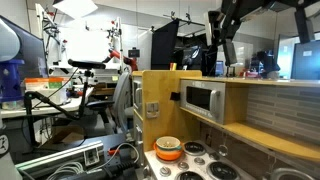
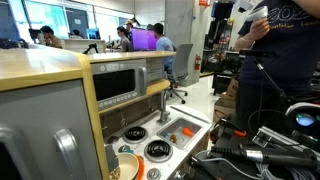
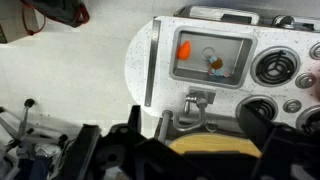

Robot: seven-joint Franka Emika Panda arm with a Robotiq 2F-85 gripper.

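Note:
In the wrist view my gripper is open, its two dark fingers wide apart with nothing between them. Below it lies a toy kitchen counter with a grey sink (image 3: 183,70). Inside the sink are an orange item (image 3: 184,49) and a small brown, light blue and pink item (image 3: 216,64), both too small to name. A faucet (image 3: 200,98) stands at the sink's edge. Dark parts of the arm hang across the top of the first exterior view, high above the counter.
Stove burners (image 1: 222,170) lie beside the sink. A bowl (image 1: 167,144) stands at the counter's left, in the first exterior view. The microwave (image 1: 203,97) and wooden shelf (image 1: 260,132) rise behind. A person (image 2: 285,45) stands at the right of the second exterior view.

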